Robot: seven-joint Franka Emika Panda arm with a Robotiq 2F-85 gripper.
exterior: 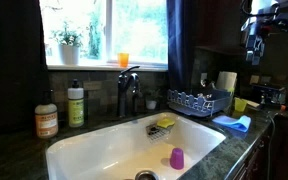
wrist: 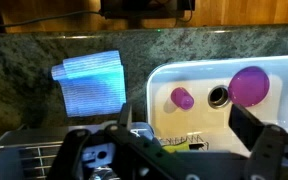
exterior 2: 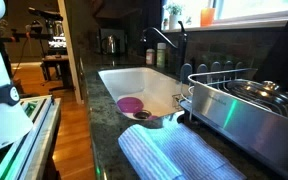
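Observation:
My gripper stands open high above the counter and sink, its dark fingers along the bottom of the wrist view with nothing held between them. In exterior view 1 the gripper (exterior: 254, 55) hangs at the upper right, well clear of everything below. A pink cup (wrist: 182, 98) lies in the white sink (wrist: 212, 70). Left of it, past the drain (wrist: 218, 96), is a round purple dish (wrist: 249, 86). A yellow-green item (wrist: 179, 147) is partly hidden near the fingers. Spread on the dark counter right of the sink is a light blue cloth (wrist: 92, 86).
A metal dish rack (exterior 2: 224, 105) stands along the back of the counter beside the cloth. The black faucet (exterior: 130, 92) rises behind the sink. Soap bottles (exterior: 76, 104) stand at the far corner, and an orange cup (exterior: 124, 60) sits on the windowsill.

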